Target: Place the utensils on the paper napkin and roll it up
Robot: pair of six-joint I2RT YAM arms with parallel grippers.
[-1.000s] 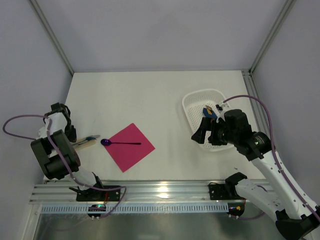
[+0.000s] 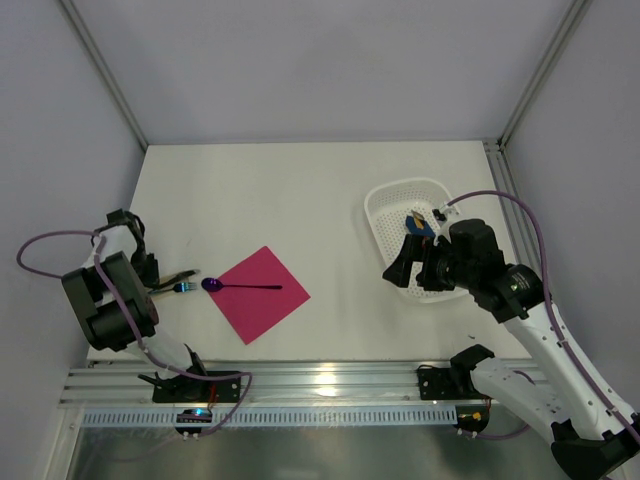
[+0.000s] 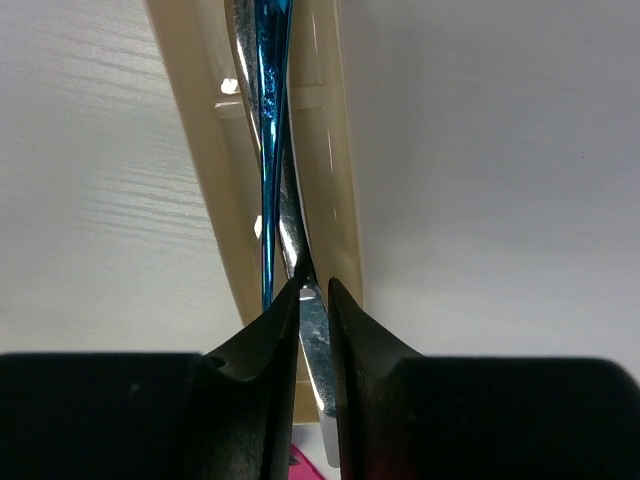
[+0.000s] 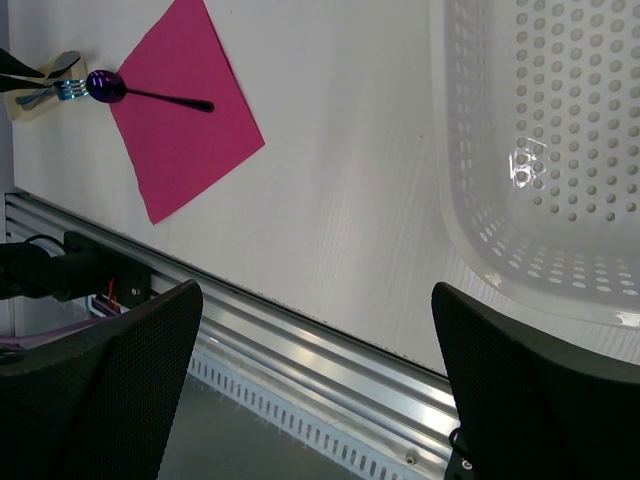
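Observation:
A pink napkin [image 2: 255, 310] lies at the table's front left, with a purple spoon [image 2: 246, 286] across it. Left of it a tan holder [image 3: 190, 120] holds a silver knife [image 3: 316, 350] and a blue fork [image 3: 268, 190]. My left gripper is low over these, fingertips slightly apart at the knife, beside the fork's handle; whether it grips anything I cannot tell. My right gripper stands open and empty above the front of the white basket.
The perforated white basket [image 2: 385, 205] sits at the right, a blue-and-yellow item [image 2: 418, 222] in it. The middle and back of the table are clear.
The left arm has shifted slightly at the holder, and the fork and knife look slightly rearranged there. The right arm has not moved.

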